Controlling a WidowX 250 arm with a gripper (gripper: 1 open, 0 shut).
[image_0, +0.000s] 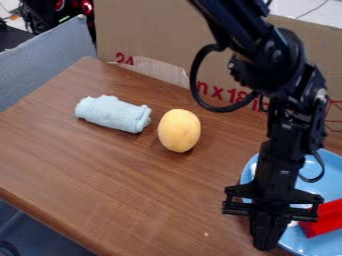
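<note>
My black gripper (267, 225) hangs low at the bottom right, over the left rim of a light blue plate (321, 175), its fingers pointing down. It looks shut, with nothing clearly between its fingers. A red object (323, 218) lies on the plate just right of the gripper. A bit of something white on the plate is mostly hidden behind the gripper. A yellow oval object (179, 130) sits mid-table, and a rolled pale blue cloth (114, 113) lies to its left.
A cardboard box (174, 35) stands along the back of the wooden table (120, 185). The table's front left is bare. A grey padded edge (40, 80) borders it on the left.
</note>
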